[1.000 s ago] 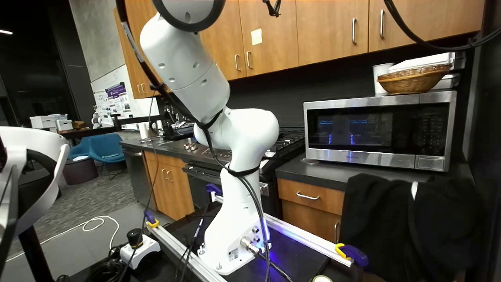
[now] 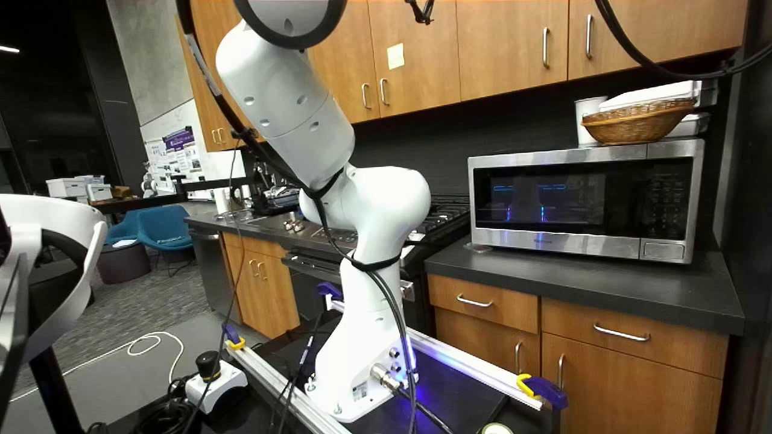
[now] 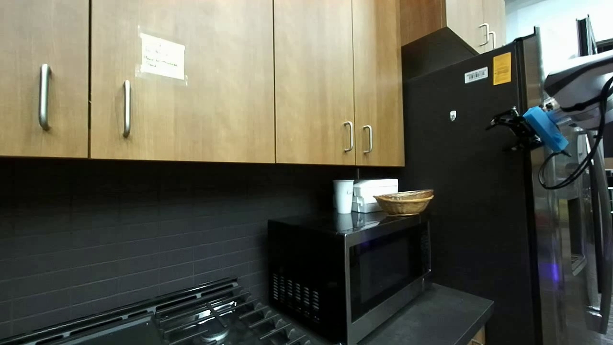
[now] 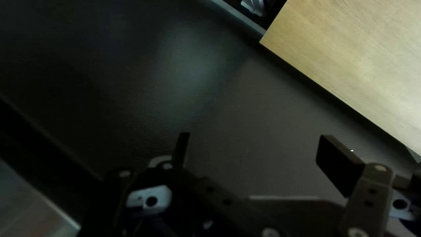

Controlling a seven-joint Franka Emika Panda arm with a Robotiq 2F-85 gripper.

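Note:
My gripper is open, with its two dark fingers wide apart and nothing between them in the wrist view. Past the fingertips lies a flat, dark surface, apparently the side of the black fridge. In exterior view 2 the gripper [image 3: 501,136], to the left of a blue mount [image 3: 546,129], is raised in front of the fridge [image 3: 474,189], pointing left. Exterior view 1 shows only a small black tip of the gripper at the top edge.
A microwave [image 2: 579,239] stands on the dark counter [image 2: 499,275]. On top of it are a wicker basket [image 3: 405,206], a white cup [image 3: 343,196] and a white box [image 3: 376,189]. Wooden cabinets [image 3: 212,120] hang above. The counter in front of the microwave is clear.
A person in black clothing, seen in front of the right-hand drawers earlier, is gone from view, uncovering the drawers and counter edge. The arm has not visibly moved.

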